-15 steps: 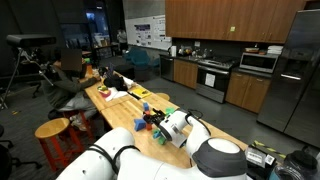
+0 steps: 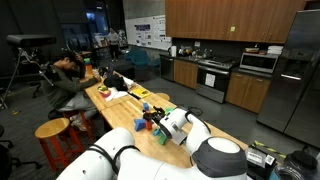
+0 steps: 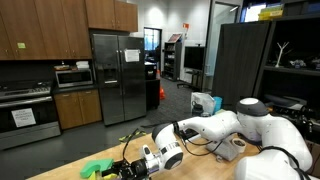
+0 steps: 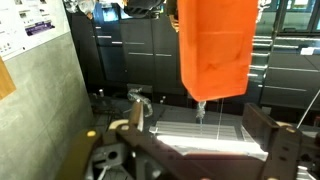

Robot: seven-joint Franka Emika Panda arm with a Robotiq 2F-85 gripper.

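My gripper shows at the bottom of the wrist view, its dark fingers [image 4: 125, 140] spread apart. It is open, and nothing shows between them. An orange-red surface [image 4: 215, 60] fills the upper middle of that view beyond the fingers; I cannot tell what it belongs to. In exterior view 1, the arm's dark front end [image 2: 152, 114] is over the wooden table [image 2: 205, 150], among small coloured things. A blue thing [image 2: 139, 124] lies near it. A green thing [image 3: 97, 167] lies at the lower left of exterior view 2. Details at the fingertips are too small to tell.
Red stools [image 2: 53, 129] stand along the table's left side. A person in dark clothes [image 2: 70, 70] is at the far left of the table. A stove [image 2: 213, 78] and fridge [image 2: 290, 95] stand at the back, with open floor before them.
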